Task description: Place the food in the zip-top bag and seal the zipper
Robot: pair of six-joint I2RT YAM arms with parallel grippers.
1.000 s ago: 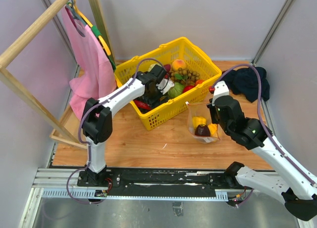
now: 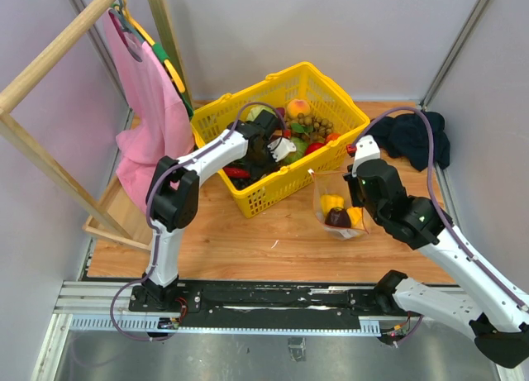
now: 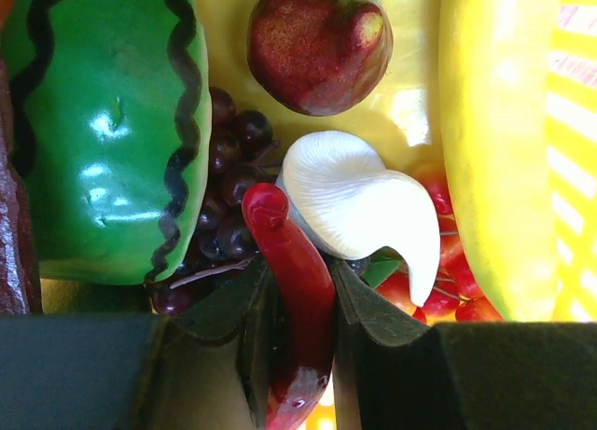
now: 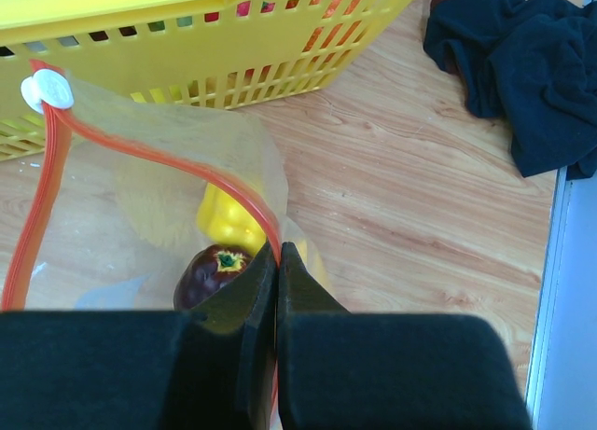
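A red chili pepper (image 3: 303,295) stands between the closed fingers of my left gripper, its tip pointing up the left wrist view. Around it in the yellow basket (image 2: 285,181) lie dark grapes and a white garlic-like piece (image 3: 345,192). My right gripper is shut on the orange-edged rim of the clear zip bag (image 4: 140,206), whose mouth gapes. Inside the bag are a dark eggplant (image 4: 210,273) and a yellow pepper (image 4: 229,217). A white slider (image 4: 48,90) sits at the far corner of the rim.
Close around the pepper are a green watermelon piece (image 3: 103,131), a dark red fruit (image 3: 320,46) and a yellow banana-like piece (image 3: 490,150). A dark cloth (image 2: 409,137) lies right of the basket. Bare table (image 2: 240,249) shows in front. A wooden rack with pink cloth (image 2: 153,108) stands left.
The right arm and bag have barely shifted.
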